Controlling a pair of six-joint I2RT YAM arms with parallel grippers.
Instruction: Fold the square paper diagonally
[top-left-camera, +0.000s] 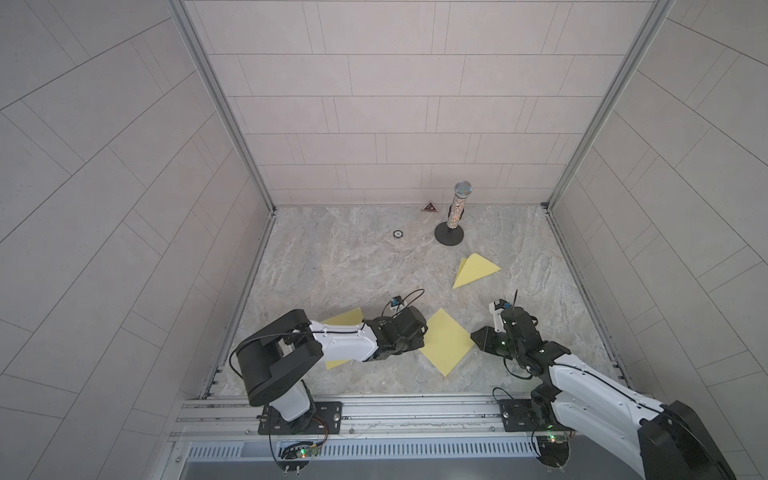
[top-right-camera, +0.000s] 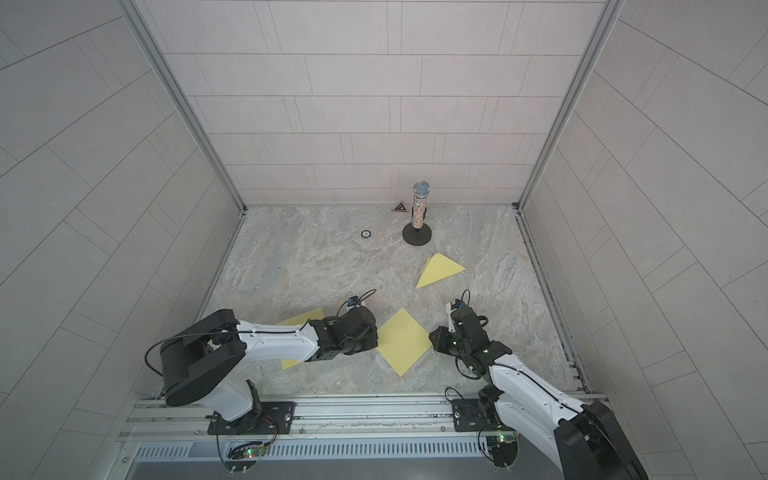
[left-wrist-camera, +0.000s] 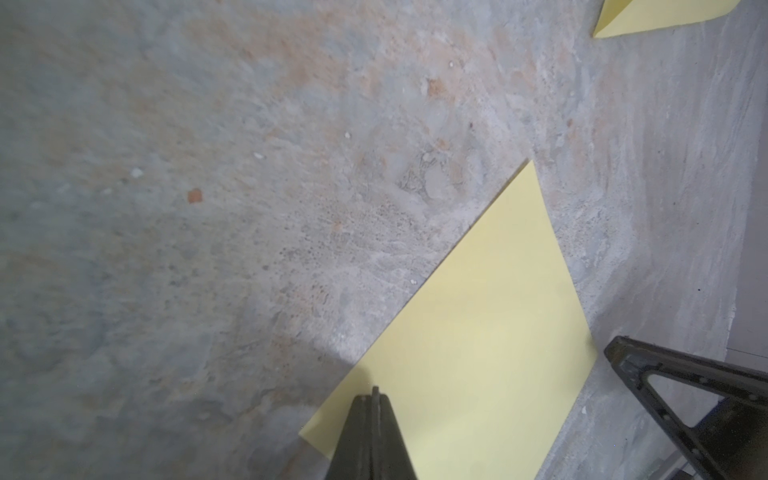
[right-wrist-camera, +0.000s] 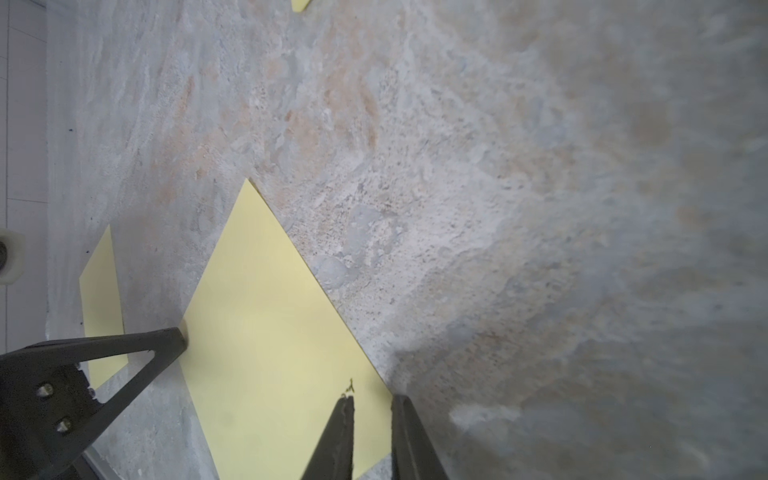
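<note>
A flat yellow square paper (top-left-camera: 446, 344) lies on the table between my grippers, turned so its corners point left, right, away and near. At its left corner, my left gripper is shut, fingertips over the paper; whether anything thin is between them does not show. By the right corner, my right gripper stands slightly open, its fingers (right-wrist-camera: 340, 436) apart. One of them is over the paper and the other lies at its edge. Whether the tips touch the surface cannot be told.
Farther back lies a folded yellow paper (top-left-camera: 477, 270). Another yellow sheet (top-left-camera: 344, 318) is partly under the left arm. A stand with a glittery microphone, a small ring (top-right-camera: 365, 234) and a small dark triangle (top-right-camera: 401, 206) are at the back. The table's left rear is clear.
</note>
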